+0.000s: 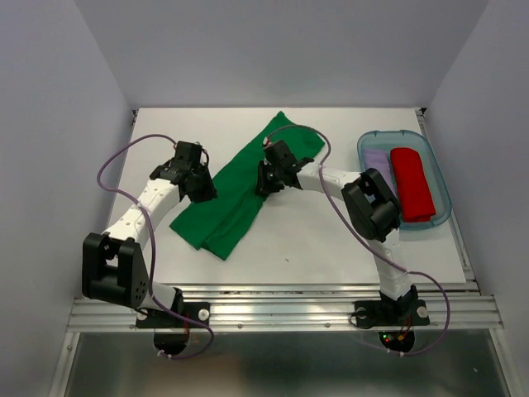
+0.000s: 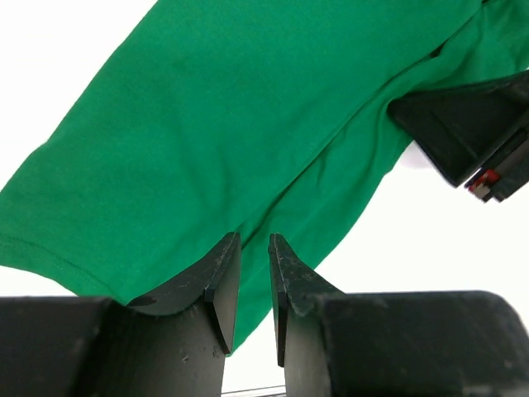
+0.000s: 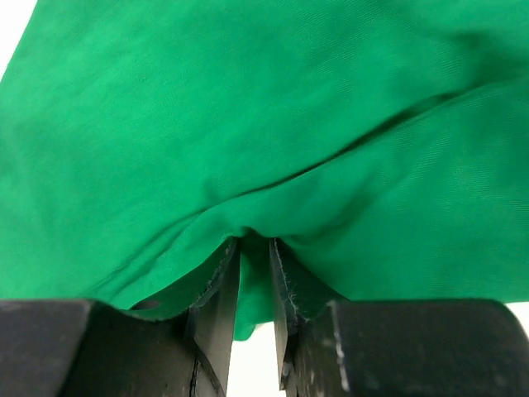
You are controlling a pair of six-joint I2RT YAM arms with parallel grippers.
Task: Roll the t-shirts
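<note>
A green t-shirt (image 1: 227, 215) lies diagonally on the white table, one long edge folded into a narrow strip with a seam along it. My left gripper hangs over the shirt's near-left part, fingers slightly apart, nothing seen between them. My right gripper is down on the folded strip near the shirt's middle, a little ridge of green cloth at its slightly parted fingertips; whether it grips the cloth I cannot tell. It also shows at the right of the left wrist view.
A clear bin (image 1: 370, 138) on the right holds a red folded cloth (image 1: 412, 182) and a purple one (image 1: 376, 161). The white table (image 1: 314, 248) is bare in front of the shirt and at the back left.
</note>
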